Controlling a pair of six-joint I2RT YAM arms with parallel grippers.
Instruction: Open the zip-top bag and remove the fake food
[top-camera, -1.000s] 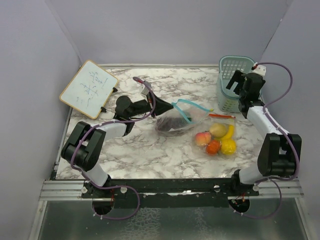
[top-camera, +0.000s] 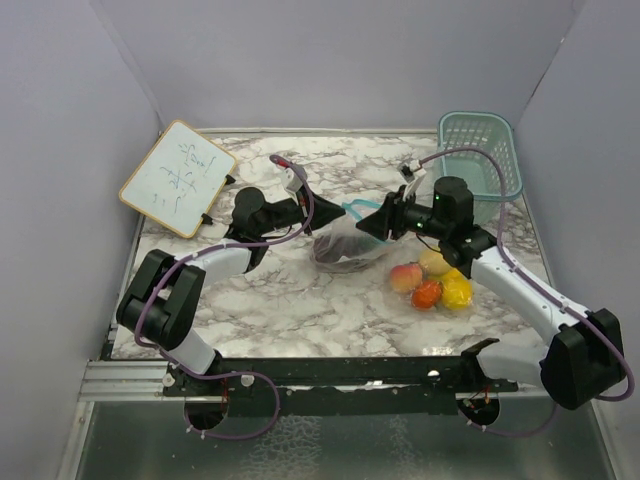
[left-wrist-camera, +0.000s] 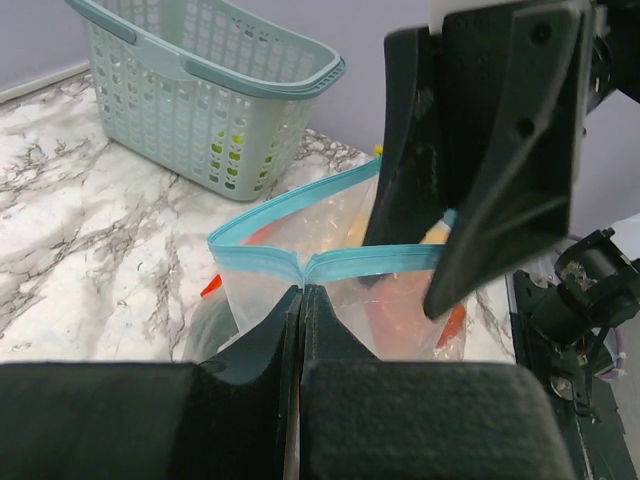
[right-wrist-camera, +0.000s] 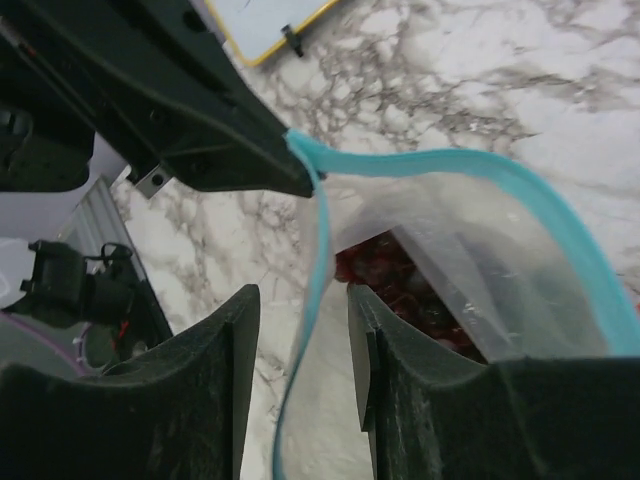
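Observation:
The clear zip top bag (top-camera: 340, 250), with a light blue zip strip, lies at the table's middle. My left gripper is shut at the near end of the strip, holding the bag's edge up. My right gripper (top-camera: 385, 220) is over the bag's opening, its fingers part open around one blue-edged side of the bag, not gripping it. In the right wrist view dark red food (right-wrist-camera: 395, 280) shows inside the bag.
Fake food lies in another clear bag at the right: a peach (top-camera: 405, 278), a tomato (top-camera: 426, 295), a yellow pepper (top-camera: 456, 294). A green basket (top-camera: 480, 150) stands at back right, a whiteboard (top-camera: 175, 178) at back left.
My right arm has swung from the basket at back right down and leftward to over the bag. The left gripper stays at the strip.

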